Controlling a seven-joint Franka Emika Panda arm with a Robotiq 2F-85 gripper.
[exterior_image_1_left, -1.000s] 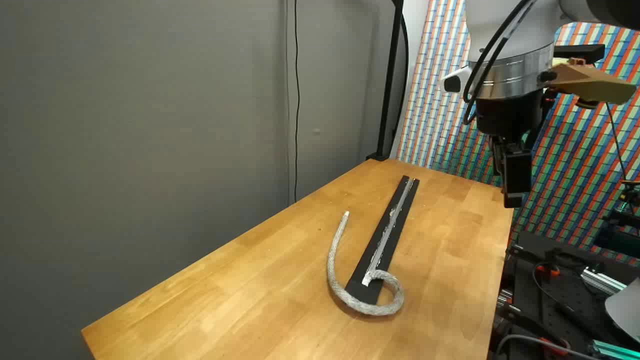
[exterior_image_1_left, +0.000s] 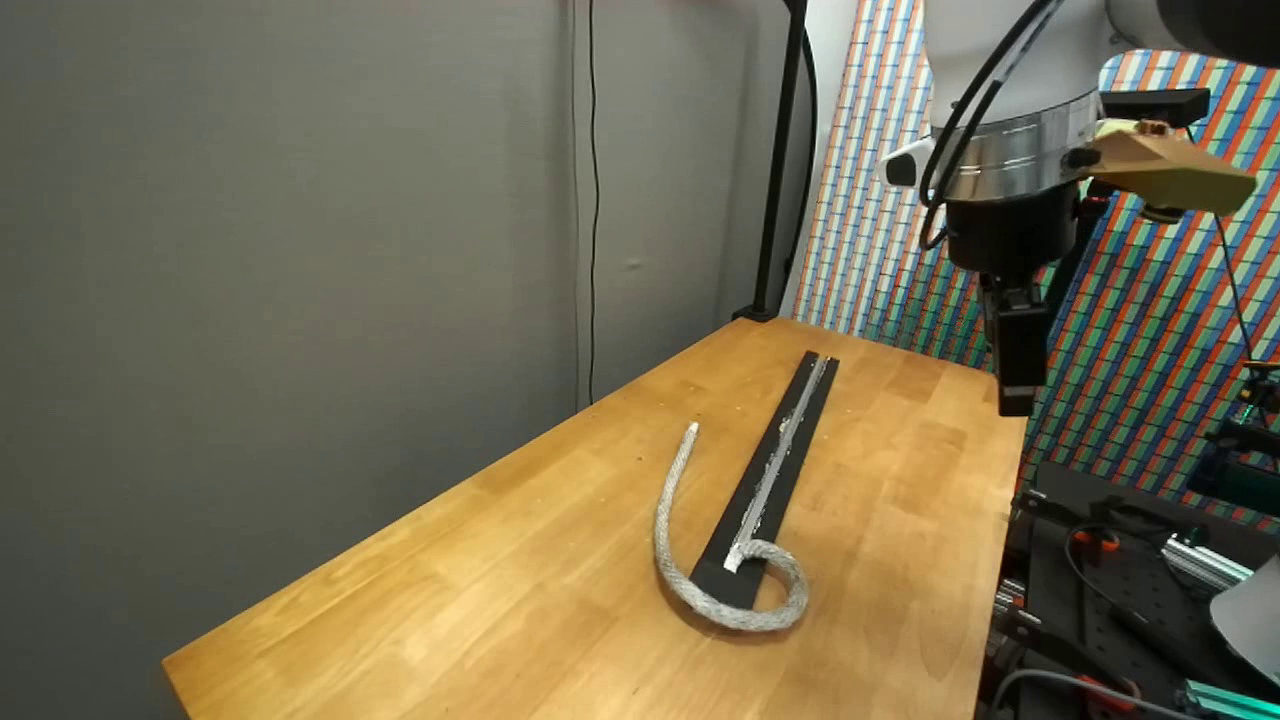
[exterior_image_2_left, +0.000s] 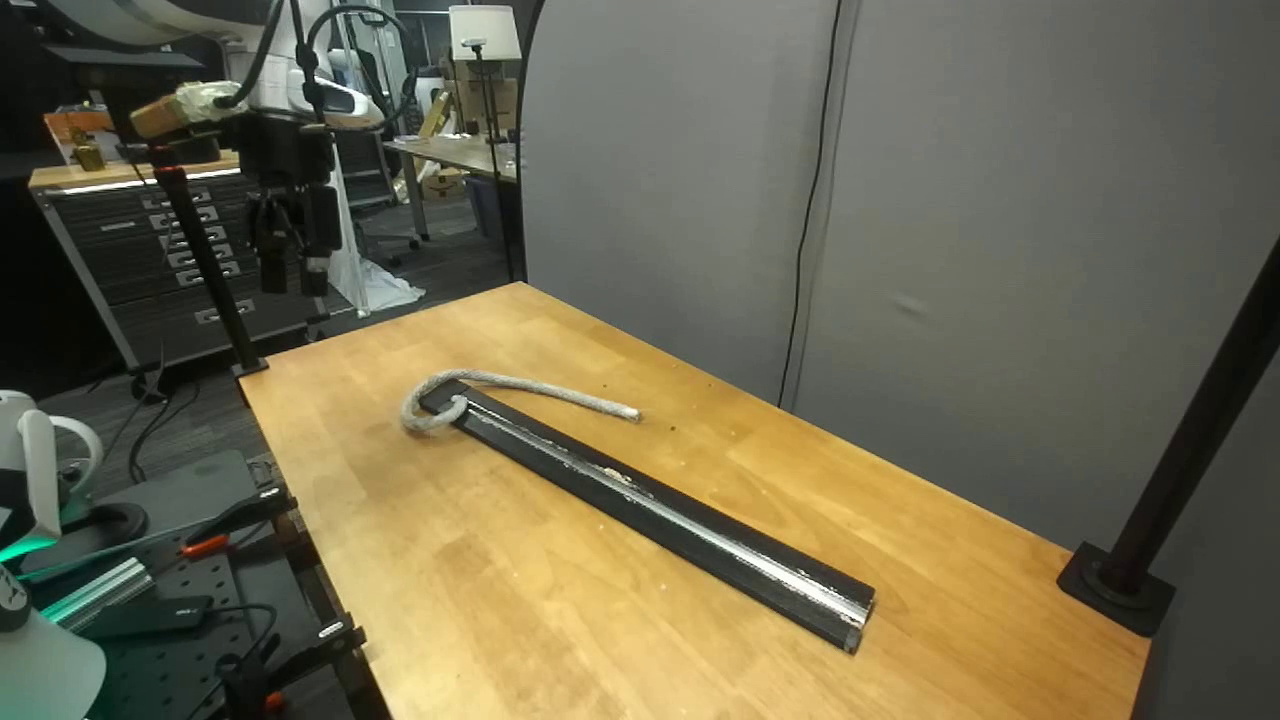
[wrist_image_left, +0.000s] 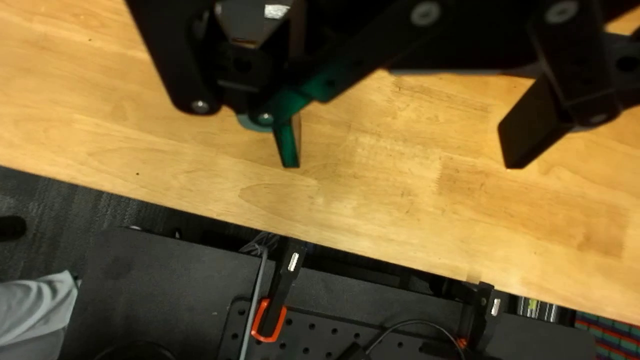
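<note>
A grey braided rope (exterior_image_1_left: 663, 528) lies on the table in a hooked curve, its curled end (exterior_image_2_left: 422, 415) resting over one end of a long black strip (exterior_image_1_left: 720, 584). Along the strip's middle runs a light channel (exterior_image_2_left: 672, 516) with flaky white marks. Well above the table, near its edge, hangs my gripper, its fingers (wrist_image_left: 535, 129) wide apart. Only bare table shows between them in the wrist view, so it is open and empty. Rope and strip are both outside the wrist view.
Around the strip the wooden table (exterior_image_2_left: 540, 600) is clear. A black post (exterior_image_2_left: 1154, 468) stands at one corner, close to the grey wall panel (exterior_image_1_left: 360, 240). Beside the table edge sits a dark cart (wrist_image_left: 168, 270) with clamps, cables and an orange-handled clamp (wrist_image_left: 268, 321).
In exterior view 1 the arm and gripper have shifted slightly to the left. Rope and strip lie as before.
</note>
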